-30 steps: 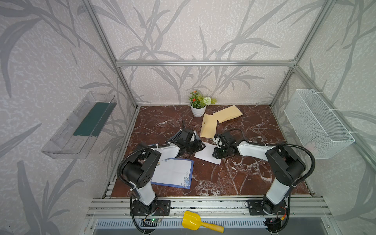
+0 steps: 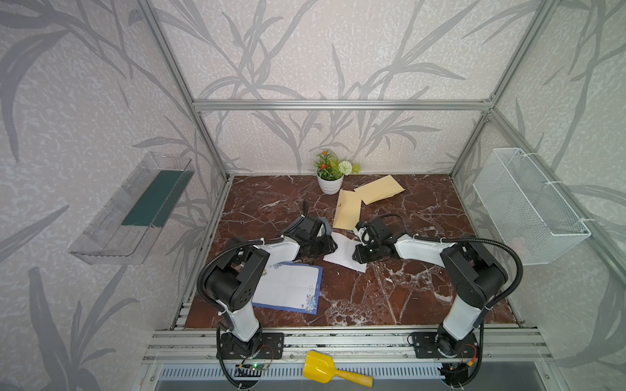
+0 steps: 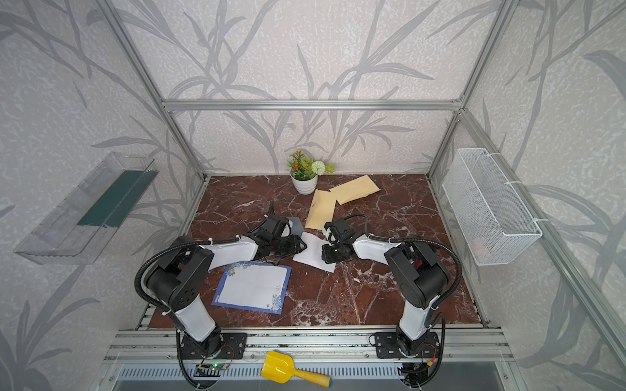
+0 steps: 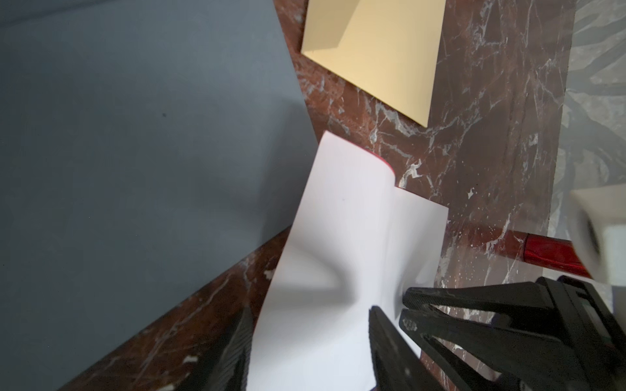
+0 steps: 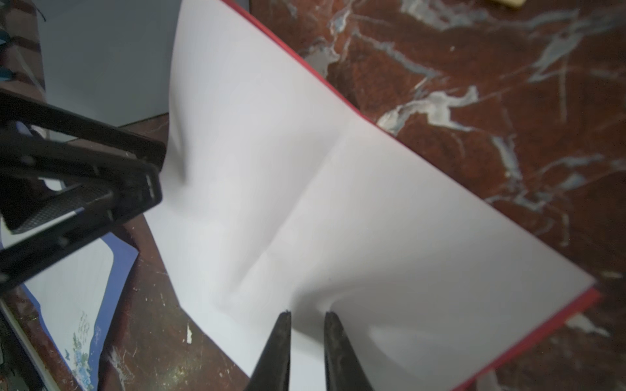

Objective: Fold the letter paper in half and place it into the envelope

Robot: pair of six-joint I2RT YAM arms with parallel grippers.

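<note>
A white letter paper with a red underside edge [image 5: 404, 215] lies between both grippers, its surface bulging and creased. Over its left part stands my left gripper, fingers apart, with paper showing between them. My right gripper is at the paper's right part; a narrow gap separates its fingertips, and the sheet puckers just ahead of them. Whether either gripper pinches any paper is hard to tell. One tan envelope [image 2: 348, 209] lies just behind the paper, and another [image 2: 380, 189] lies farther back to the right.
A blue-bordered sheet [image 2: 287, 286] lies at front left. Beside the left gripper is a flat grey panel [image 4: 143, 150], partly hidden from above by the arm. A flower pot [image 2: 330, 183] stands at the back. The front middle and right of the table are bare.
The letter paper has shifted slightly left, and its back edge now bulges upward. My left gripper has moved a little left; the right one has barely moved.
</note>
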